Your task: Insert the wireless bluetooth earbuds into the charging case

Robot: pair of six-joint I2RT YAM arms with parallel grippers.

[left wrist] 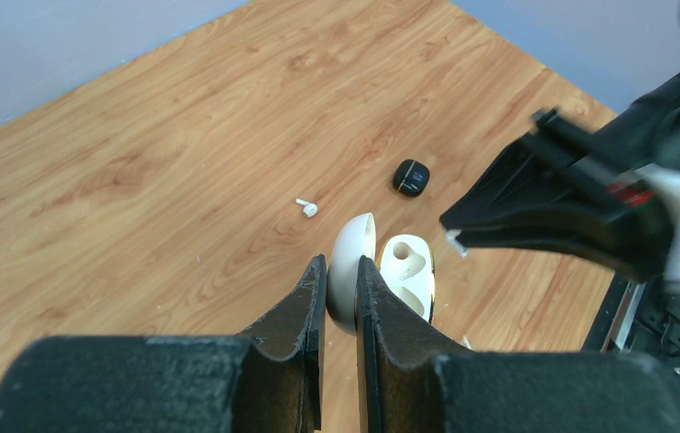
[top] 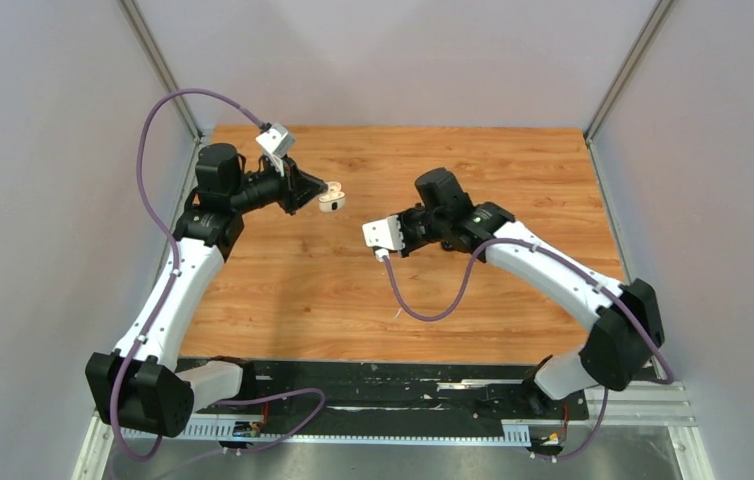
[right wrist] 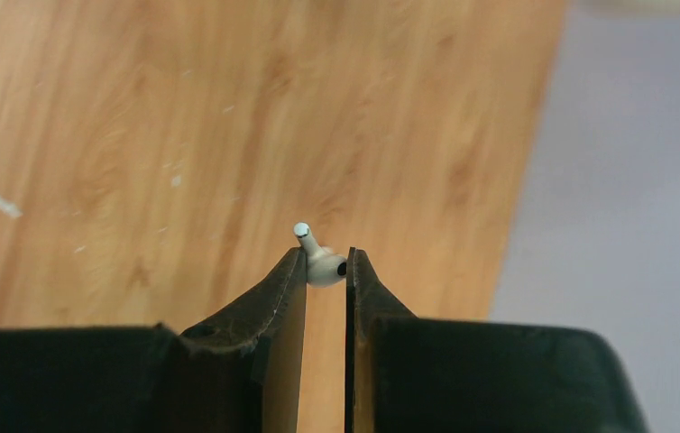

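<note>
My left gripper is shut on the white charging case (left wrist: 408, 275), whose lid stands open, showing the earbud slots; from above, the case (top: 331, 203) is left of the right arm. My right gripper is shut on a white earbud (right wrist: 323, 263), stem pointing up. In the left wrist view the right gripper's tips, with the small white bud, are to the right of the case, apart from it. Another white earbud (left wrist: 309, 207) lies on the table beyond the case.
A small black object (left wrist: 411, 178) lies on the wooden table (top: 283, 290). Walls surround the table. The front and left of the tabletop are mostly clear.
</note>
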